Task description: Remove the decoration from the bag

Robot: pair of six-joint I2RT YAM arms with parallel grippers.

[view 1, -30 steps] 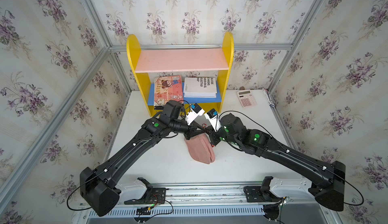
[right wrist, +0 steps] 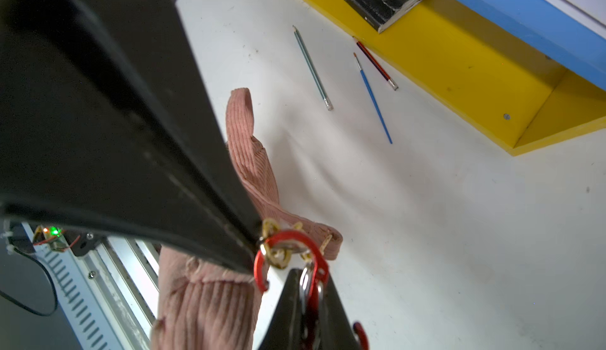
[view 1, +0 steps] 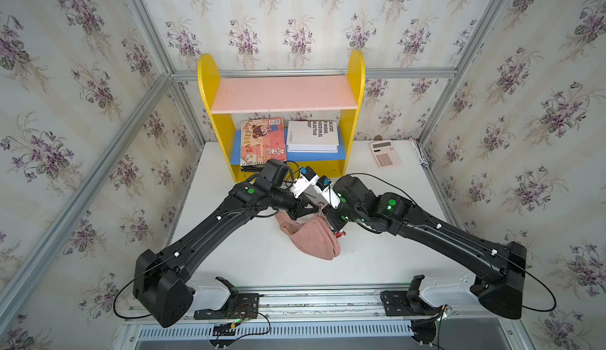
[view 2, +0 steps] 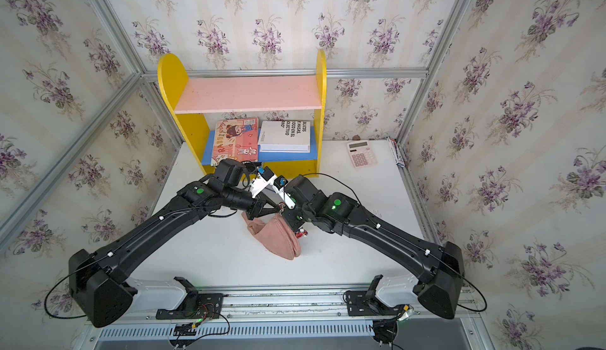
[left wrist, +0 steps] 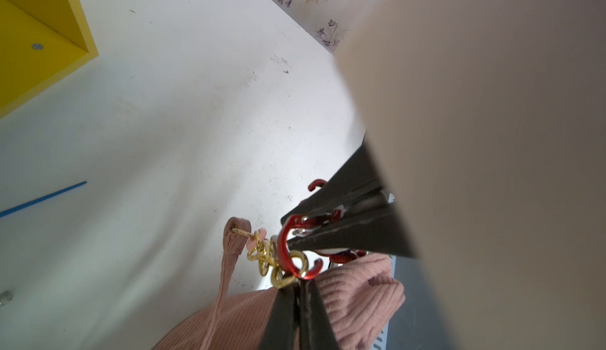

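A pink corduroy bag hangs below my two grippers over the white table. From its strap loop runs a gold chain, ending in a ring at the tips of my left gripper, which is shut on it. A red hook-shaped clasp of the decoration passes through the gold rings. Close by, my right gripper is shut on the red and silver part of this decoration. In the right wrist view the left fingers stand right beside the clasp. The rest of the decoration is mostly hidden by the fingers.
A yellow shelf with books stands at the back. Pencils and a thin blue brush lie before it. A pink calculator is at the back right. Both table sides are free.
Both arms have come slightly forward and down, their elbows shifting inward. The bag has sunk a little and spread to the left, and more of its upper edge shows.
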